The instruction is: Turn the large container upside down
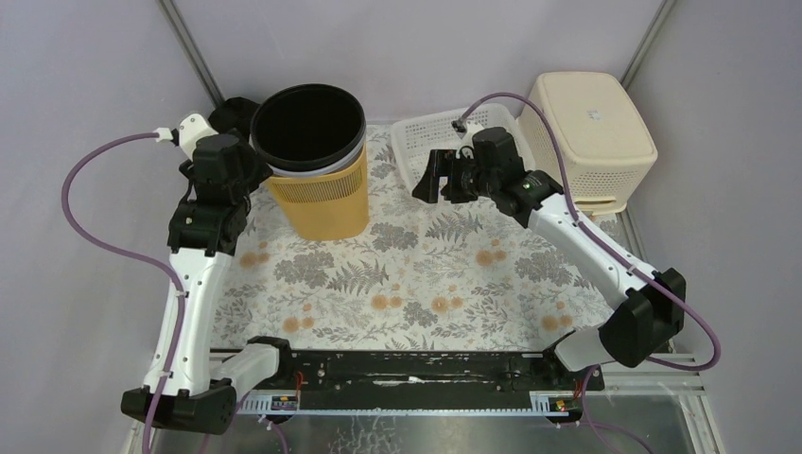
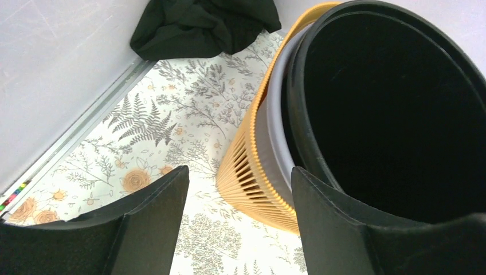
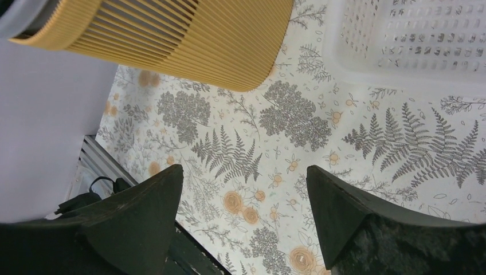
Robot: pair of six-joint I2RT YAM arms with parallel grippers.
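A tall yellow container (image 1: 326, 210) stands at the back left with its mouth facing up. A grey-white bin and a large black bin (image 1: 308, 128) are nested inside it, the black one dark and open at the top. My left gripper is at the stack's left side, fingers apart. In the left wrist view, its right finger (image 2: 326, 212) overlaps the rims, and I cannot tell whether it touches them. My right gripper hangs open with nothing between its fingers, right of the stack and over the left part of a white basket.
The shallow white basket (image 1: 416, 142) lies at the back middle. A large cream container (image 1: 596, 113) with a flat top stands at the back right. Dark cloth (image 2: 206, 28) lies behind the stack. The patterned table (image 1: 378, 293) is clear in front.
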